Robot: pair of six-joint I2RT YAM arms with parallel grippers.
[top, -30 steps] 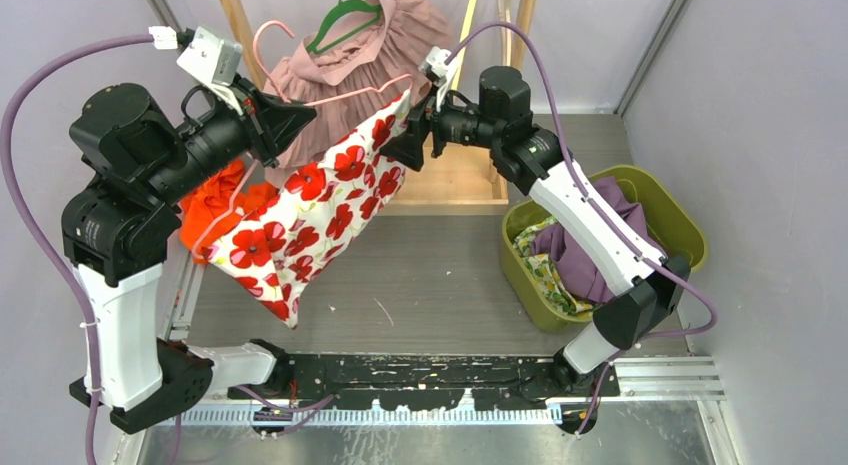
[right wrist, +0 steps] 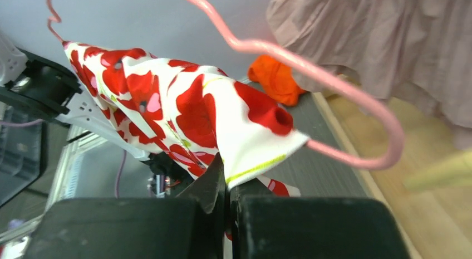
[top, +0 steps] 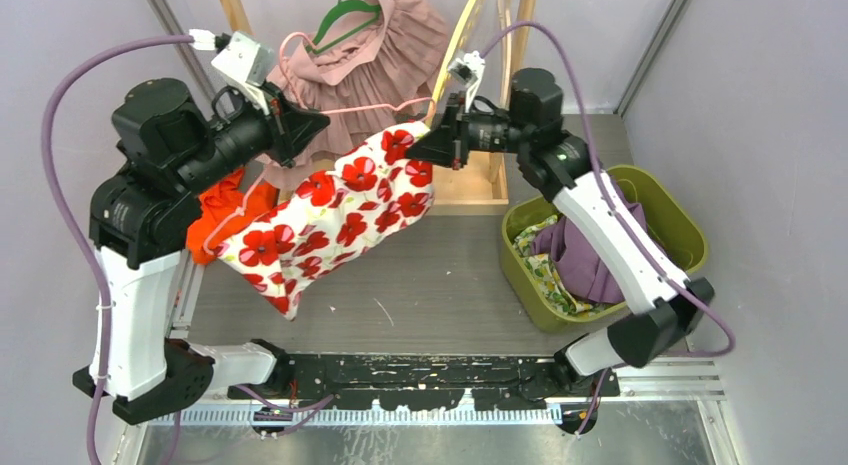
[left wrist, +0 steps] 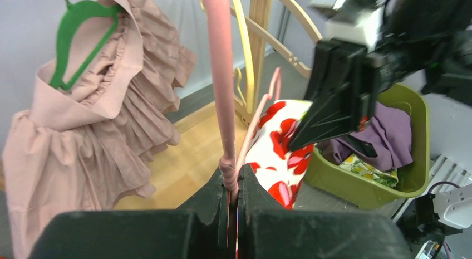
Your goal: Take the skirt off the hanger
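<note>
The pink hanger [top: 360, 109] [left wrist: 217, 64] is held upright by my left gripper [top: 295, 135], which is shut on it. A white skirt with red flowers [top: 330, 215] [left wrist: 278, 153] [right wrist: 189, 108] hangs along the hanger's bottom bar, spread diagonally across the top view. My right gripper [top: 445, 145] is shut on the skirt's upper right corner, by the yellow-edged waistband, close to the hanger's bend.
Behind stands a wooden rack [top: 470, 200] with a pink skirt [top: 400, 45] on a green hanger [top: 338, 20]. Orange cloth [top: 215, 200] lies at left. A green bin [top: 520, 285] with purple and patterned cloths is at right; the middle floor is clear.
Both arms have moved to the right, carrying hanger and skirt along. The right gripper has also shifted slightly toward the front, with the skirt's held corner.
</note>
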